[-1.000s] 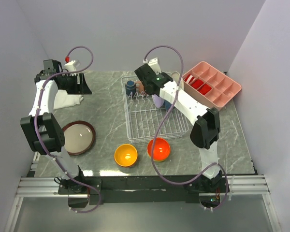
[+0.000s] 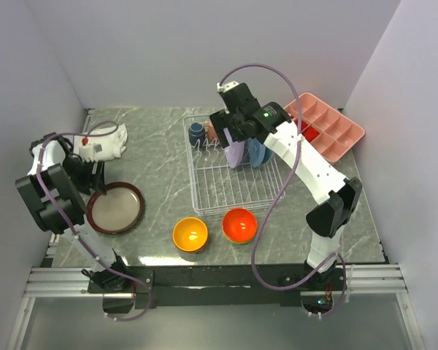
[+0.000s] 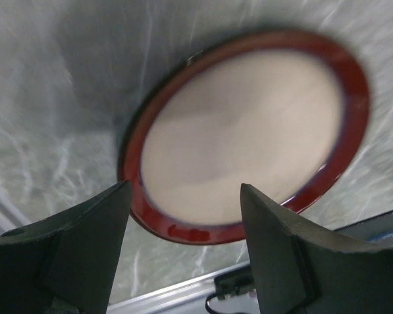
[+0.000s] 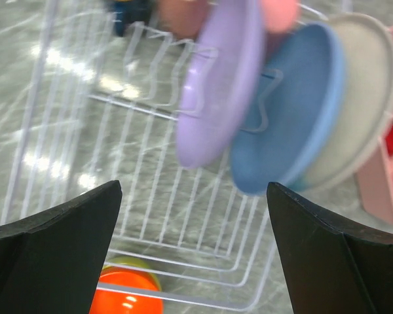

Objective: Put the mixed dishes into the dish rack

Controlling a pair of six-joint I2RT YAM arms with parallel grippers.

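Note:
A brown-rimmed plate (image 2: 115, 208) lies flat at the left, below my open left gripper, whose fingertips are over its rim. My right gripper is open above the white wire rack (image 2: 233, 189), nothing between its fingers. The rack holds a purple plate (image 4: 213, 85), a blue plate (image 4: 288, 104), a pale plate (image 4: 365, 65), a dark blue cup (image 2: 196, 133) and a brownish item. An orange bowl (image 2: 239, 224) and a yellow bowl (image 2: 190, 234) stand in front of the rack.
A pink compartment tray (image 2: 342, 138) with red items is at back right. A white cloth (image 2: 114, 143) lies at back left. Bare counter lies between the plate and rack, and at front right.
My left gripper has moved down and forward from the cloth area to over the brown-rimmed plate. My right arm has shifted up and to the right over the rack.

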